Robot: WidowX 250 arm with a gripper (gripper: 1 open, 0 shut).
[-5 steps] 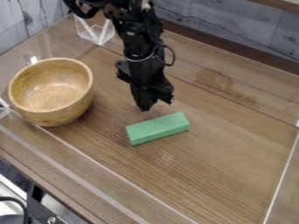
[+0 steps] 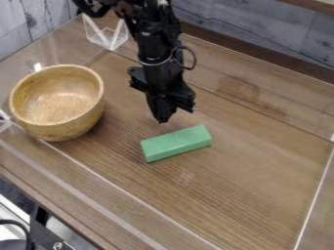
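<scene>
The black robot arm reaches down from the top middle, its gripper (image 2: 160,105) low over the wooden table (image 2: 248,195). A green rectangular block (image 2: 175,143) lies in front of the gripper, a little to its right and apart from it. A tan round bowl (image 2: 58,104) sits to the left. Whether the fingers are open or shut is hard to make out in this small dark view.
A clear plastic object (image 2: 107,29) stands at the back left. The right side and front of the table are free. Black cables lie at the lower left edge, with a grey ribbed surface at the upper right.
The gripper has shifted very slightly; the block and bowl look unmoved.
</scene>
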